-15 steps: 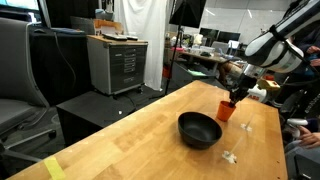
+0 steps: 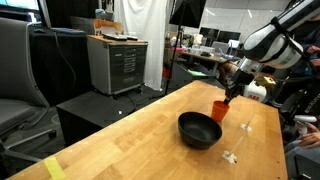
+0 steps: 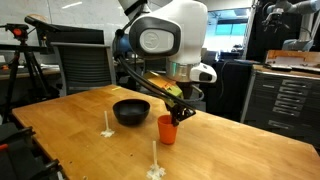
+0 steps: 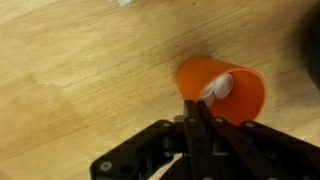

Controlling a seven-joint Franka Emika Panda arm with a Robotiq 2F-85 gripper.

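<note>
An orange cup [image 2: 219,111] stands or hangs low at the right of the wooden table; the frames do not settle whether its base touches. Two or so small white objects [image 4: 222,87] lie inside the cup [image 4: 252,99] in the wrist view. My gripper is shut on the cup's near rim, its fingertips covering part of that edge. From the opposite side, the cup [image 3: 167,130] shows below the gripper [image 3: 181,111], tilted little if at all. Beside it sits a black bowl [image 2: 200,130], whose edge [image 4: 312,45] enters the wrist view at right.
Thin pale items lie on the table, one [image 3: 155,163] near the front and another [image 3: 107,125] left of the bowl [image 3: 131,112]. Bare wood [image 2: 125,145] stretches left of the bowl. A grey drawer cabinet [image 2: 117,67] and chairs stand beyond the table.
The orange cup has shifted slightly left, towards the bowl, with the gripper at its rim. The arm has risen and moved a little left. The bowl has stayed put.
</note>
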